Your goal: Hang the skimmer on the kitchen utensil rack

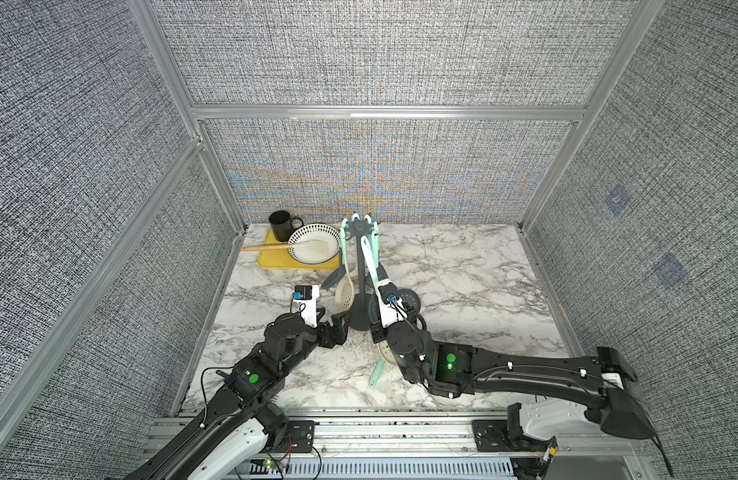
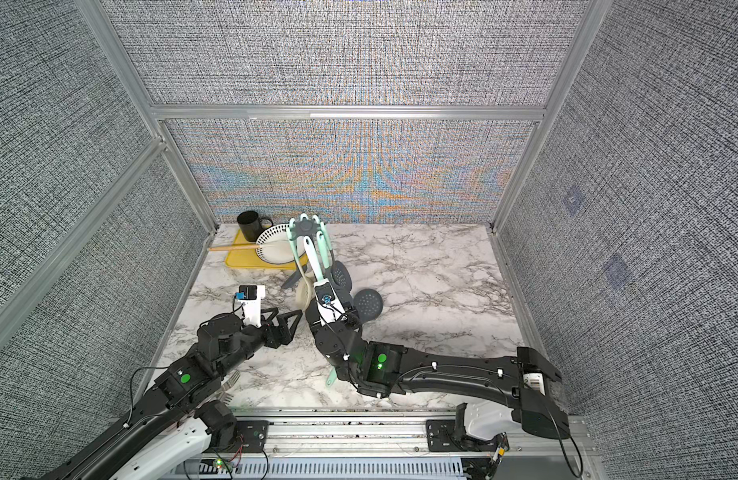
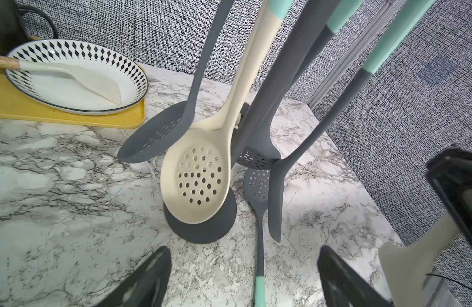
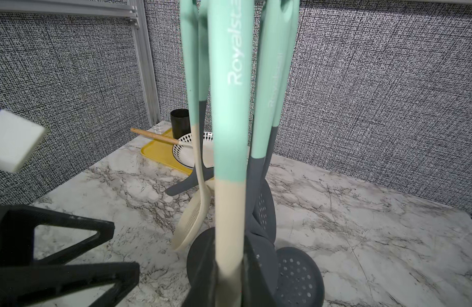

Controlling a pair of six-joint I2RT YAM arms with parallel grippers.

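Observation:
The cream skimmer with a mint handle (image 4: pixel 230 102) stands steeply, handle up, with my right gripper shut on its cream shaft. Its holed head (image 1: pixel 387 353) shows partly below the right arm. The handle's upper end is close to the top hub (image 1: pixel 359 227) of the grey rack; whether it touches a hook cannot be seen. My left gripper stands open and empty, left of the rack's base (image 3: pixel 207 225). Its dark fingers (image 3: pixel 149 278) are apart in the left wrist view.
Several utensils hang on the rack, among them a cream slotted spoon (image 3: pixel 195 174) and a grey ladle (image 3: pixel 159 130). A grey skimmer (image 3: pixel 257 189) lies on the table. Back left are a yellow tray (image 1: pixel 273 257), a plate (image 1: pixel 313 243) and a black mug (image 1: pixel 281 225). The table's right side is clear.

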